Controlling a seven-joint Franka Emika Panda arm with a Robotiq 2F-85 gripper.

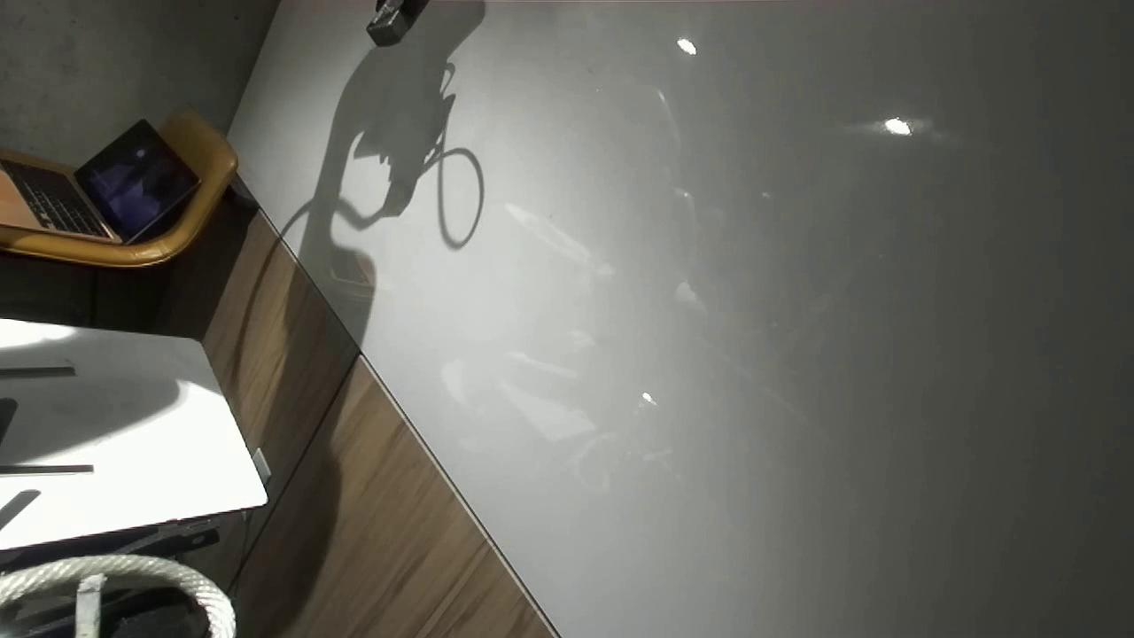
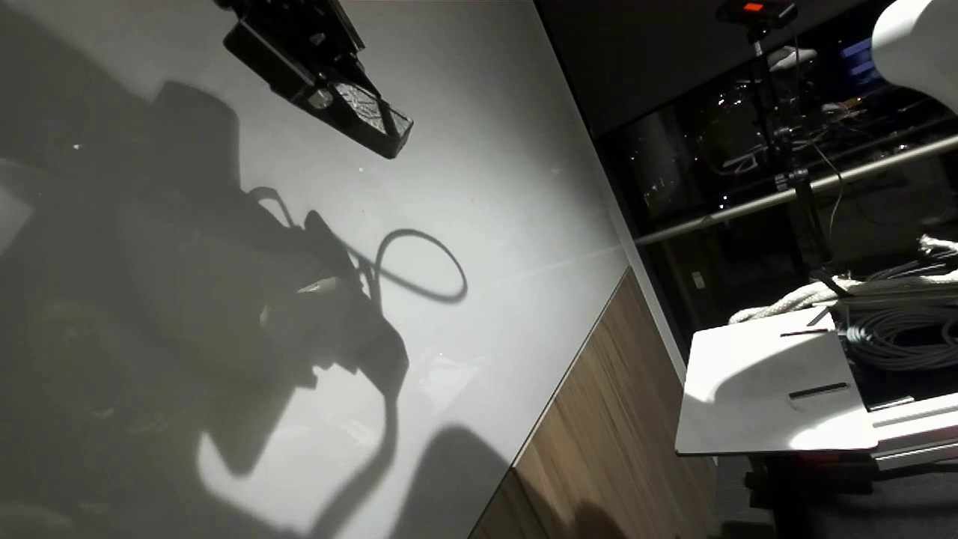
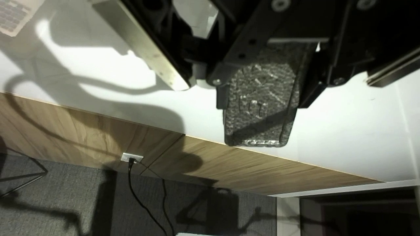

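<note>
In the wrist view a dark grey block with a rough, scuffed face, perhaps a board eraser, is held by my gripper. The black fingers press on its two long sides, and its far end sticks out beyond them. Exterior view 2 has the block at upper left, in front of the glossy white board and apart from its own shadow. Only the end of the block shows at the top edge of exterior view 1. Faint smears or reflections lie on the board.
Wood panelling borders the board. A white tabletop stands near it, with a white rope by it. On a yellow chair rests an open laptop. The wrist view has a cable plugged in low on the panelling.
</note>
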